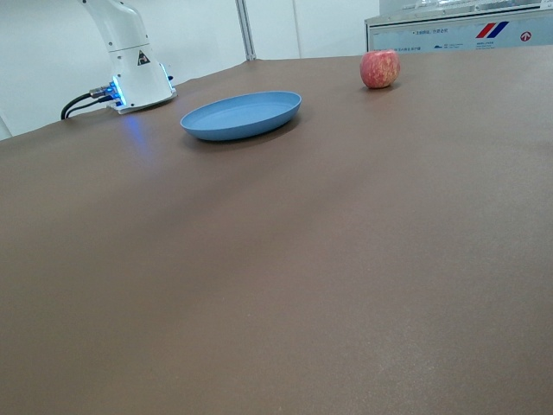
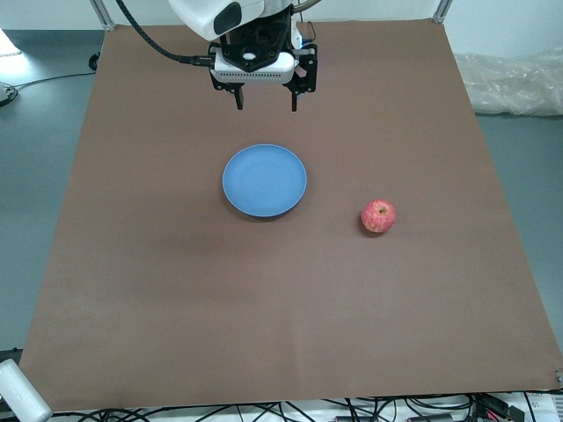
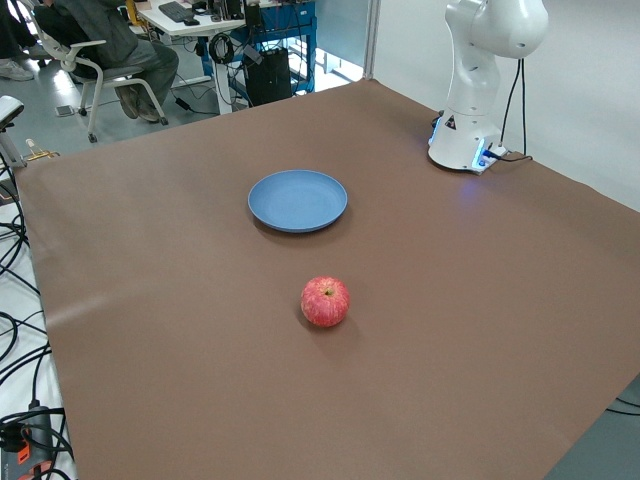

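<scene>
A blue plate (image 2: 264,180) lies flat near the middle of the brown table (image 2: 176,308). A red apple (image 2: 378,215) sits apart from it, right of it in the left camera view and nearer the camera in the right camera view (image 3: 325,300). My gripper (image 2: 266,102) hangs at the far end of the table, beyond the plate, its two black fingers spread open with nothing visible between them. The gripper is not seen in the top and right camera views, where only the white arm base (image 1: 134,73) shows.
The table is otherwise bare. Cables (image 3: 20,330) and equipment run along one edge outside it. A plastic-wrapped bundle (image 2: 515,83) lies off the table. A seated person (image 3: 130,60) is in the background.
</scene>
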